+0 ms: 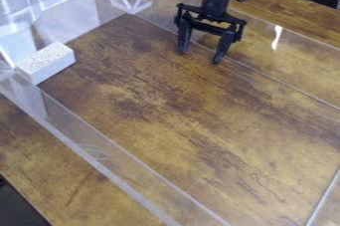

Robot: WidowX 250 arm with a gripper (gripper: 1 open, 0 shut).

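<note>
My black gripper hangs low at the back of the clear-walled enclosure, near its rear wall, with its fingers spread apart and nothing visible between them. A white speckled block lies at the left side, against the clear wall, well away from the gripper.
Transparent walls border a worn brown wooden floor, which is bare across the middle and front. A whitish sheet or curtain is beyond the back left.
</note>
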